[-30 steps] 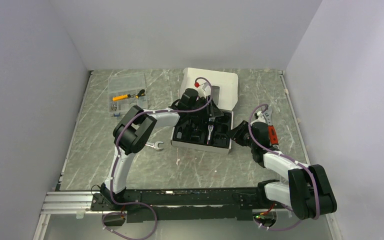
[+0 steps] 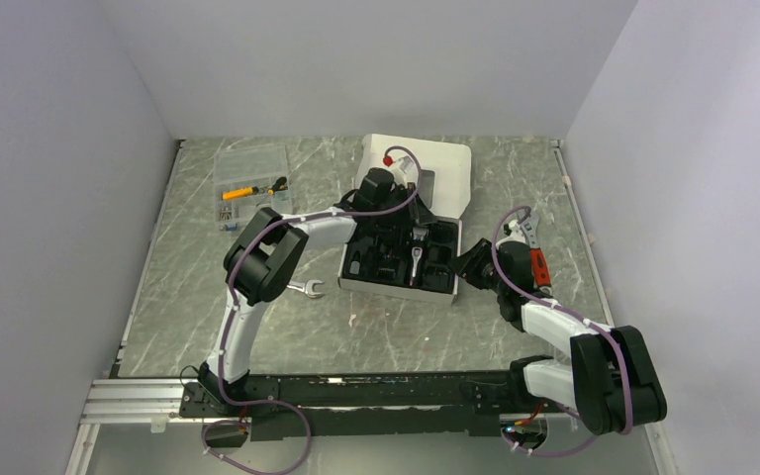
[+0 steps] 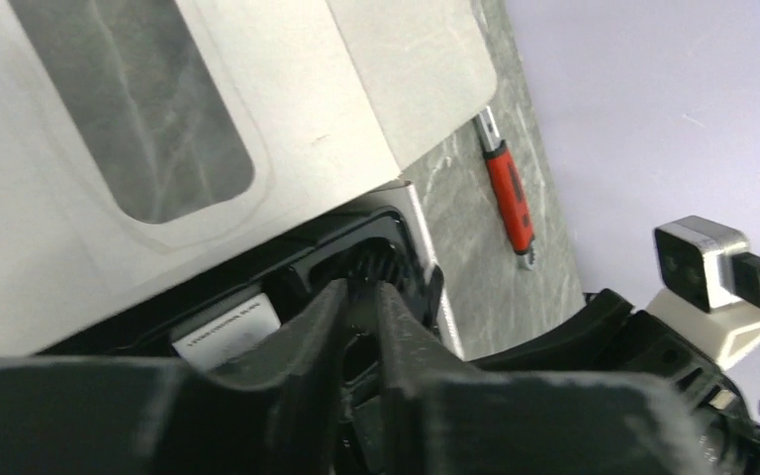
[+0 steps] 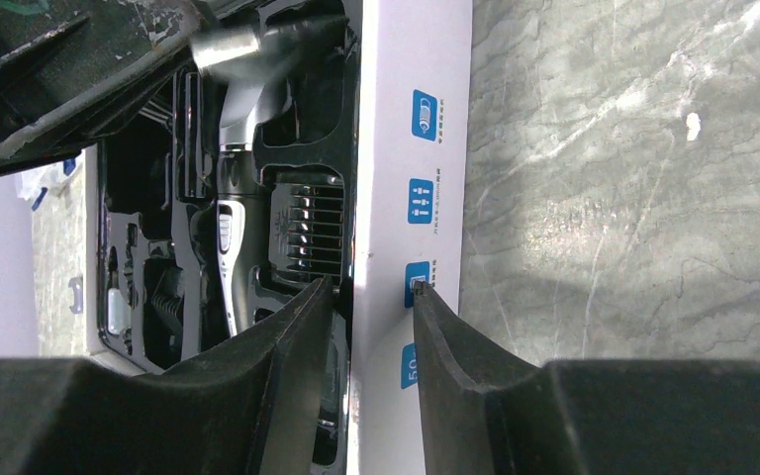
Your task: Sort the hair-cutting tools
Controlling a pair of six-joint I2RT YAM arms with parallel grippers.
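An open white box (image 2: 396,289) with a black moulded insert holds the hair cutting tools. The hair clipper (image 4: 241,223) lies in its slot, and a black slotted piece (image 4: 307,223) sits in the compartment beside it. My left gripper is low over the insert's back right part, its fingertips a narrow gap apart; whether anything lies between them is unclear. A blurred silver part (image 4: 226,47) shows beside its finger in the right wrist view. My right gripper is shut on the box's side wall (image 4: 411,129), one finger on each side.
The lid (image 2: 450,178) lies open behind the box. A red-handled tool (image 2: 540,267) is right of the right gripper, a wrench (image 2: 307,288) left of the box. A clear organizer (image 2: 252,203) stands at the back left. The front table is clear.
My left gripper has shifted slightly over the back part of the box. The right arm and the box have stayed in place.
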